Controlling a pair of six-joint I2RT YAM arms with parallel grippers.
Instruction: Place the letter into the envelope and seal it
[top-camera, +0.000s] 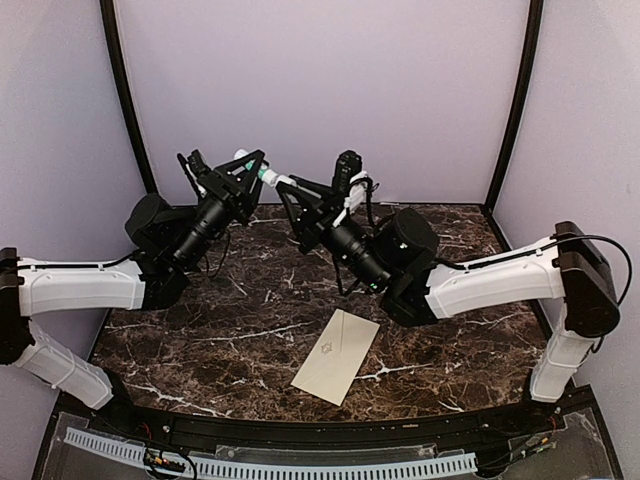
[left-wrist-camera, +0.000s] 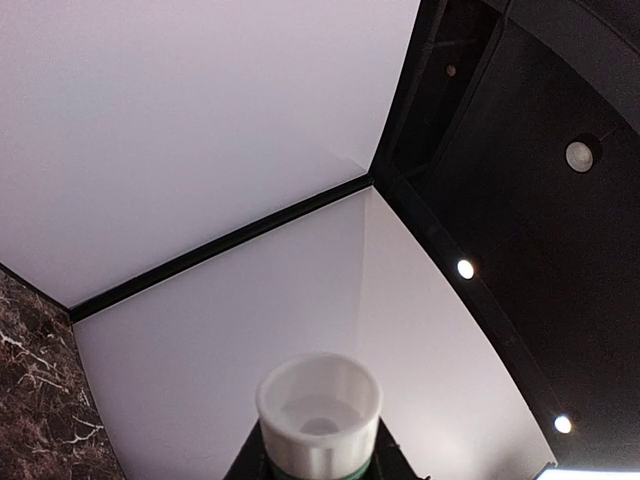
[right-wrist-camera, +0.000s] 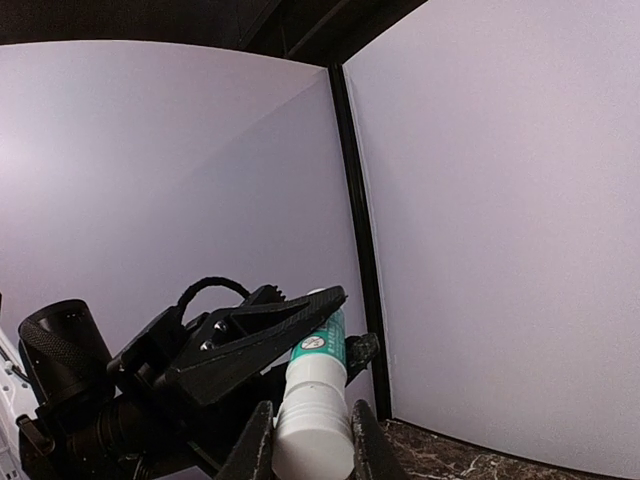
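Observation:
A cream envelope (top-camera: 337, 357) lies at a slant on the table with its flap looking folded down; no separate letter shows. Above the table my left gripper (top-camera: 258, 164) is shut on a glue stick with a teal label (right-wrist-camera: 321, 344), whose round white end (left-wrist-camera: 320, 405) faces the left wrist camera. My right gripper is shut on a white cap (right-wrist-camera: 313, 446). The cap lines up with the stick's other end and seems to meet it; how far it is seated, I cannot tell.
Dark marbled table (top-camera: 270, 290) is bare around the envelope. Pale walls (top-camera: 320, 90) enclose the back and sides. A slotted white strip (top-camera: 270, 468) runs along the front edge.

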